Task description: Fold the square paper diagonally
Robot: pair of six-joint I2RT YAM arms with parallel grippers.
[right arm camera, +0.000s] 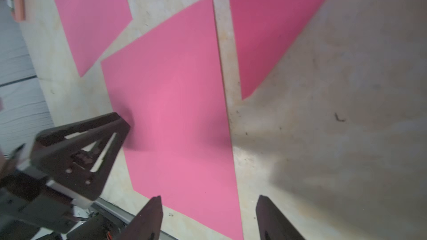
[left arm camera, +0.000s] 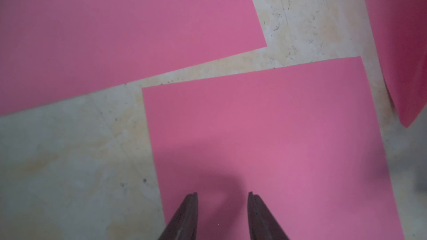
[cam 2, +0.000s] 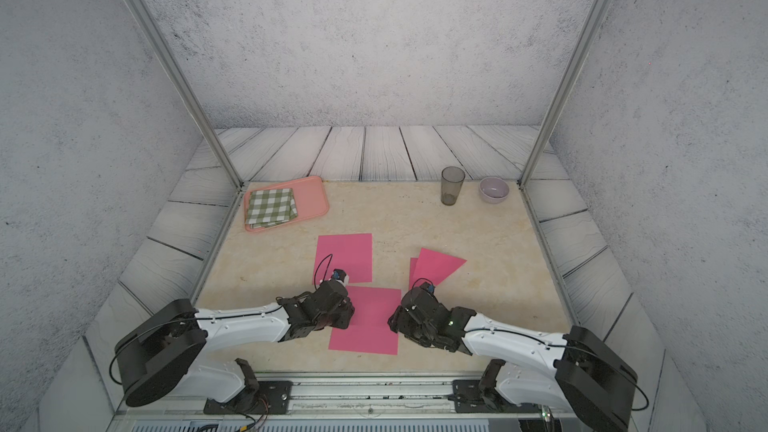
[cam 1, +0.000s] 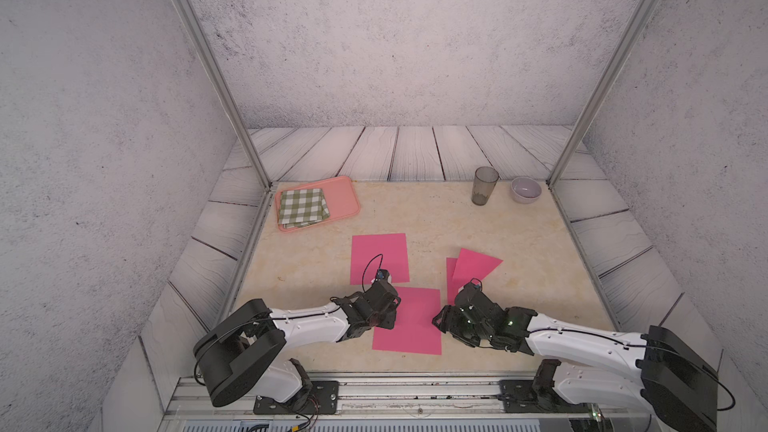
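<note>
A flat pink square of paper (cam 1: 416, 324) lies at the front middle of the table, all its visible edges down and no crease showing. My left gripper hangs over the paper's left part, its fingers part open and only bare paper showing between them. My right gripper is open by the paper's right edge, its gap spanning that edge and the table; the fingers hold nothing. Whether either pair of fingertips touches the paper, I cannot tell. The paper's left edge is partly hidden by the left arm in the top left view.
Behind it lies another flat pink sheet (cam 1: 380, 254). To the right is a folded pink paper (cam 1: 473, 268), close to the square's right edge. A pink tray (cam 1: 344, 198) with a checked cloth (cam 1: 302, 206), a glass (cam 1: 484, 185) and a bowl (cam 1: 525, 189) stand at the back.
</note>
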